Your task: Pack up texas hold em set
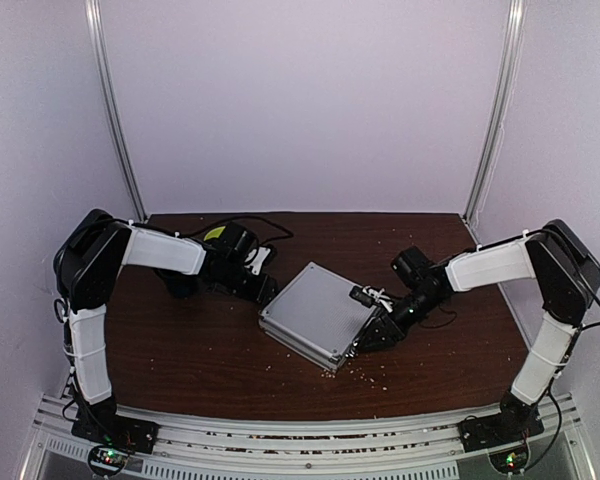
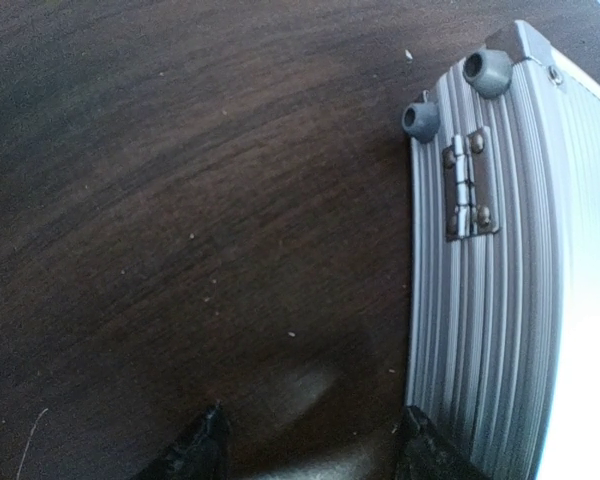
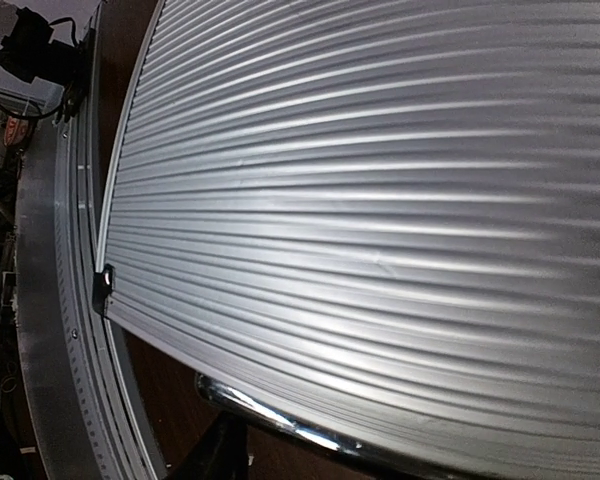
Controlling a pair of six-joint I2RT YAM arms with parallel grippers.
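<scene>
A silver ribbed metal case lies closed in the middle of the table, turned at an angle. My left gripper is at its left side. In the left wrist view, the left gripper stands open, its right finger close against the hinged wall, the other over bare table. A hinge and grey rubber feet show on that wall. My right gripper is at the case's lower right side, by the chrome handle. One dark finger shows there; its opposite is hidden. The case's contents are out of sight.
Small pale crumbs are scattered in front of the case. A dark object with a yellow-green top stands behind the left arm. Bare table spreads at the front left, and a metal rail borders the front.
</scene>
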